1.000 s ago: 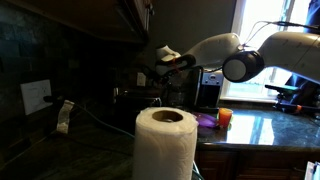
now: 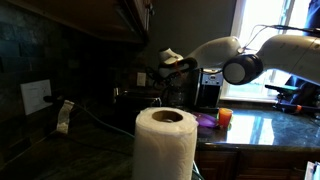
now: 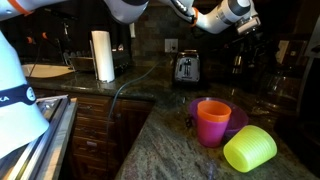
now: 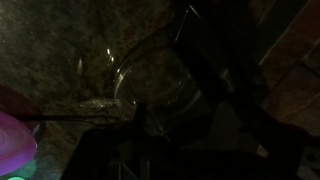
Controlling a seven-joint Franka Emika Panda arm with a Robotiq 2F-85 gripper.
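Observation:
In exterior view 2 my gripper (image 3: pixel 257 43) hangs high at the back right, pointing down toward the dark corner of the counter. The wrist view is very dark; my open gripper has nothing visible between its fingers. Below it shows the curved rim of a clear, glass-like vessel (image 4: pixel 155 80), its full shape lost in shadow. A purple bowl (image 3: pixel 238 119) sits on the counter with a pink-orange cup (image 3: pixel 212 125) at its near side. In front of them a yellow-green cup (image 3: pixel 250 149) lies tipped over.
A toaster (image 3: pixel 187 67) stands by the back wall, and a paper towel roll (image 2: pixel 164 145) is near exterior camera 1. A dark cord crosses the counter (image 3: pixel 150 125). Bare counter lies in front of the toaster.
The arm has shifted slightly, its forearm sitting a little lower in exterior view 1. The objects on the counter look unmoved.

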